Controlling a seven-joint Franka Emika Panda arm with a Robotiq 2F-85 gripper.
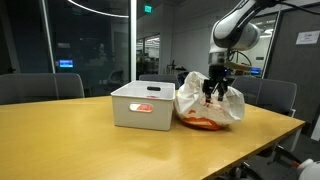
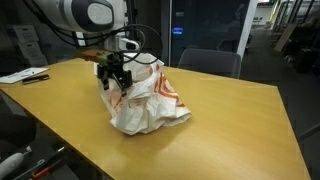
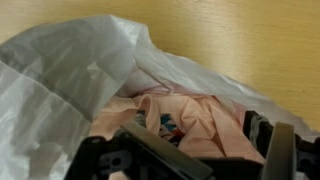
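Observation:
A white plastic bag with orange-red print (image 1: 195,102) stands crumpled on the table, its mouth facing up. My gripper (image 1: 219,94) points down at the bag's top, in front of its raised wall. In the wrist view the fingers (image 3: 262,133) stand wide apart, the fingers open over the bag's mouth. Inside the bag, a loose orange-pink cloth (image 3: 190,118) shows, with a small dark, multicoloured patch (image 3: 168,127) deep in the middle that I cannot identify. In the second exterior view, the bag (image 2: 155,108) spreads under and beside the gripper.
A white box (image 1: 143,105) with red marks stands beside the bag. The wooden table (image 1: 60,135) is bare over a wide area. Chairs (image 1: 40,88) stand behind it, and several small items lie at its far left in the second exterior view.

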